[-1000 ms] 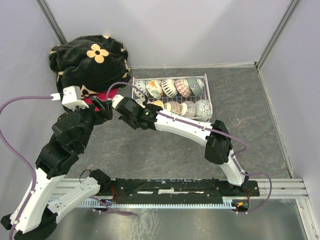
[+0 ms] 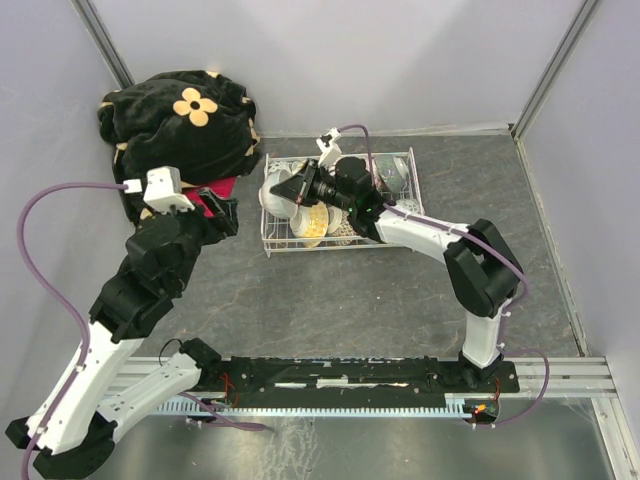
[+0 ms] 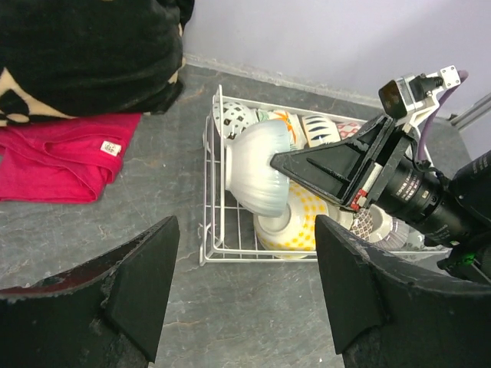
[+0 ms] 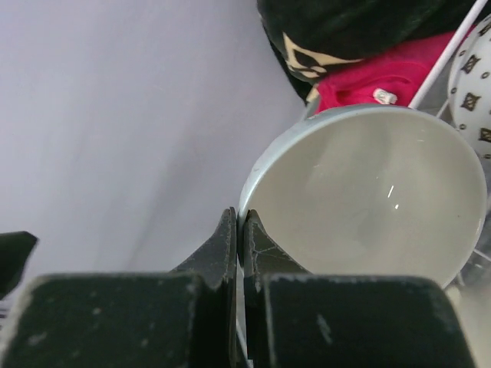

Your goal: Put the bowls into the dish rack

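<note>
A plain white bowl is tilted on its side at the left end of the dish rack. My right gripper is shut on its rim, with the hollow side facing the right wrist camera. In the top view, the right arm reaches over the rack, and the bowl shows at its tip. Whether the bowl rests on the wires is hard to tell. Left of the rack, my left gripper is part open, its fingers apart and nothing between them.
Patterned bowls fill other slots, among them a yellow-dotted bowl and a black-spotted bowl. A red cloth and a dark flowered blanket lie to the left. Floor in front of the rack is clear.
My right gripper has moved from the rack's front left up over its left end, where the white bowl now shows at its tip. The left arm has shifted slightly right.
</note>
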